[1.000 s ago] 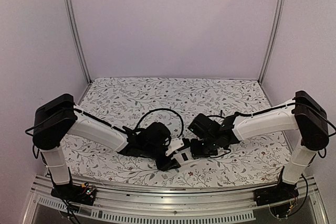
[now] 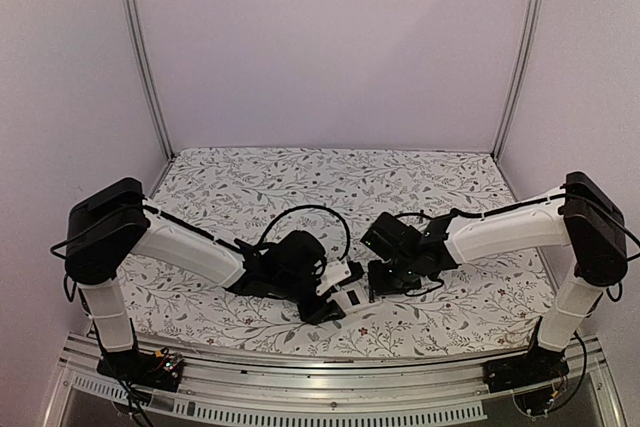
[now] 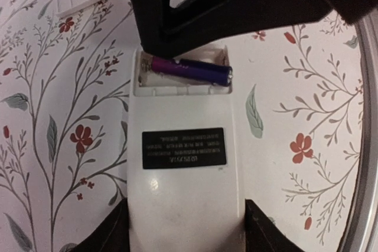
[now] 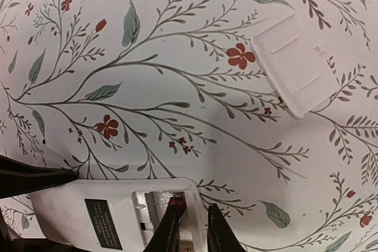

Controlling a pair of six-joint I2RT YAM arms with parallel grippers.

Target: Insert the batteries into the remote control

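Observation:
The white remote (image 3: 183, 187), its back with a black label facing up, is gripped across its sides by my left gripper. Its battery compartment (image 3: 180, 91) is uncovered. In there lies a purple-blue battery (image 3: 192, 70), slightly slanted, with its blue end by the compartment's side wall. My right gripper is over the compartment end, its fingertips a little apart; no battery shows held between them. One dark right finger (image 3: 155, 30) hides part of the compartment in the left wrist view. In the right wrist view, most of the battery (image 4: 176, 202) is covered by a finger.
The white battery cover (image 4: 295, 66) lies on the floral cloth, apart from the remote. Both arms meet near the front middle of the table. Behind them the cloth (image 2: 330, 172) is clear. A metal rail (image 2: 320, 372) runs along the front edge.
My right gripper has shifted slightly to the right, and a thin dark finger now shows beside the remote in the top view. The left arm and remote have hardly moved.

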